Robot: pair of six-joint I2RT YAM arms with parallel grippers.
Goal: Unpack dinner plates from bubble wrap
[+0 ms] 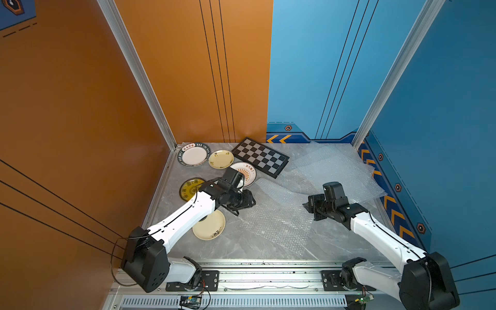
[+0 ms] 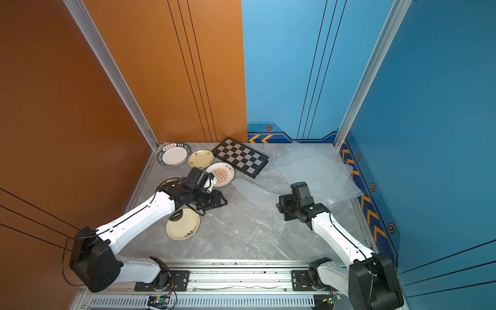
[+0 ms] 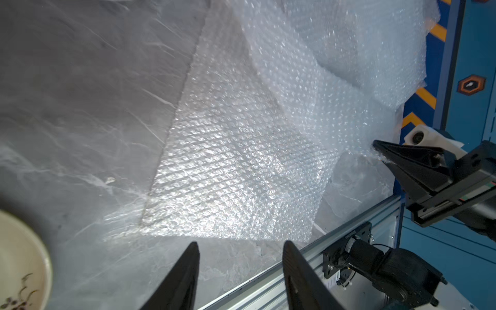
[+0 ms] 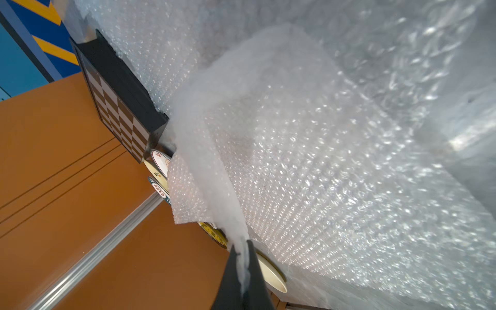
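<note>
A clear sheet of bubble wrap (image 1: 281, 222) lies spread over the middle of the table, part of it folded. My right gripper is shut on its raised, bunched edge, which runs between the fingers in the right wrist view. My left gripper is apart from the wrap's left side, its fingers parted and nothing between them. Unwrapped plates lie at the left: a cream plate (image 1: 209, 228), a dark yellow plate (image 1: 188, 188) partly behind the left arm, a green-rimmed plate (image 1: 194, 155), a small yellow plate (image 1: 221, 159) and an orange-patterned plate (image 1: 248, 170).
A checkered board (image 1: 261, 156) stands at the back middle. More bubble wrap (image 1: 335, 168) covers the back right, reaching the blue wall. Bare table shows at the front, right of the cream plate.
</note>
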